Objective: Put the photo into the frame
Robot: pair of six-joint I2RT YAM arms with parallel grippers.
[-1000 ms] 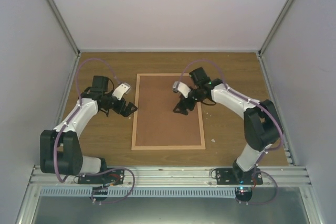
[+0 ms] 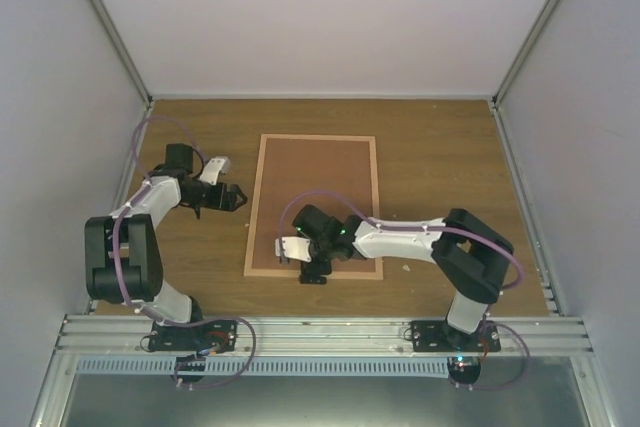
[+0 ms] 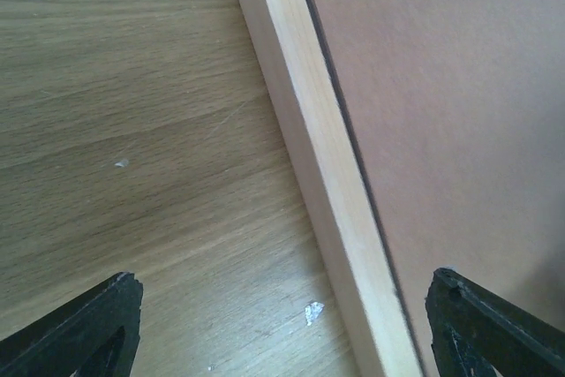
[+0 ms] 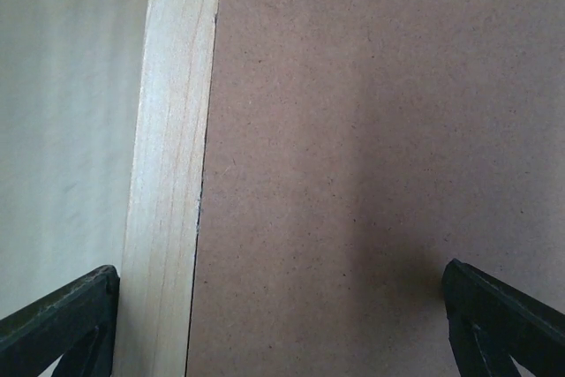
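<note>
The frame, a brown board [image 2: 318, 167] with a pale wooden border [image 2: 263, 157], lies mid-table; no separate photo is distinguishable. My left gripper [image 2: 232, 197] is open at the left border; the left wrist view shows the wooden edge [image 3: 318, 147] running between its fingers. My right gripper [image 2: 313, 275] is open at the board's near edge; in the right wrist view one finger [image 4: 75, 324] is at the wooden strip [image 4: 168, 130] and the other over the brown panel [image 4: 380, 86].
The wooden table is clear behind and to the right of the frame, apart from a small pale speck [image 2: 406, 268]. Walls enclose the sides and back.
My right gripper has moved toward the front and left, down to the frame's near edge. The frame has shifted slightly left and back. My left gripper has moved slightly left.
</note>
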